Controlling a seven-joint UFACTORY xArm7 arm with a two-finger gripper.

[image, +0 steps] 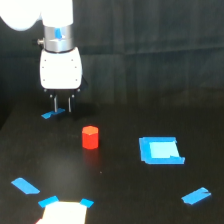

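A red block, six-sided in outline, rests on the dark table left of the middle. Up and to the left of it hangs my gripper, under the white arm. Its two thin fingers are apart and the gap between them looks empty, so it stands open. No contact with the block shows. On the right lies a pale square bordered by blue tape.
Blue tape strips lie on the table: one at left, another at lower right. At the bottom edge is a pale object, cut off by the frame, with blue strips beside it. Bare table separates the block from the taped square.
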